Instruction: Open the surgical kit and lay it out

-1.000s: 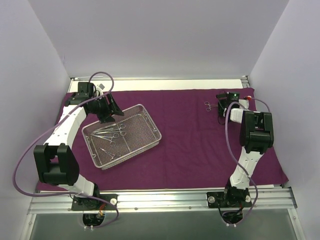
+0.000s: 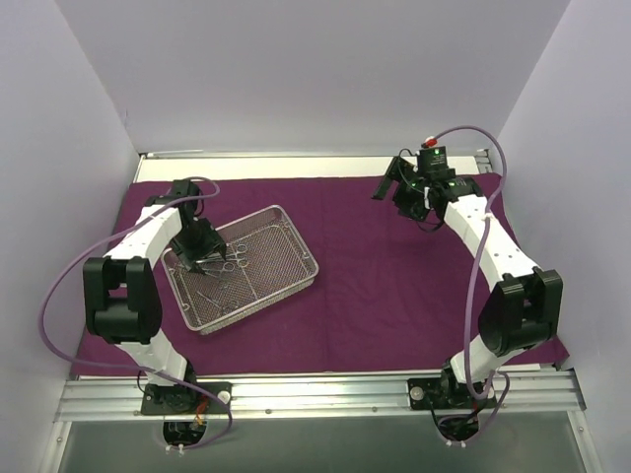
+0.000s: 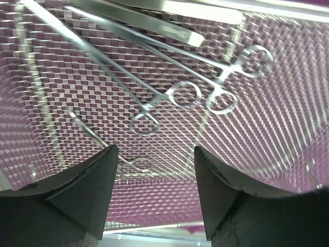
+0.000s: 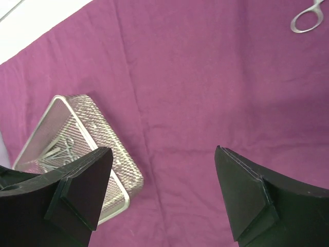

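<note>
A mesh tray (image 2: 298, 281) stands on the left of the purple cloth with several steel instruments inside. In the left wrist view two ring-handled instruments lie side by side, one scissor-like tool (image 3: 167, 96) and another (image 3: 223, 82) to its right. Two flat tweezers (image 3: 169, 32) lie at the top, and a small thin hooked tool (image 3: 92, 134) lies apart lower down. My left gripper is open over the tray, nothing between its fingers. Above the cloth at the back right, my right gripper stands open and empty. One ring handle (image 4: 307, 19) shows on the cloth in the right wrist view.
The purple cloth (image 2: 375, 296) is bare across the middle and front right. A white strip (image 2: 296, 168) runs along the back, and grey walls (image 2: 582, 148) enclose the sides. The tray's raised rim surrounds the instruments.
My left gripper has come down and forward over the tray's instruments. The right arm has swung left and away from the back right corner, now covering the laid-out ring-handled instrument in the top view.
</note>
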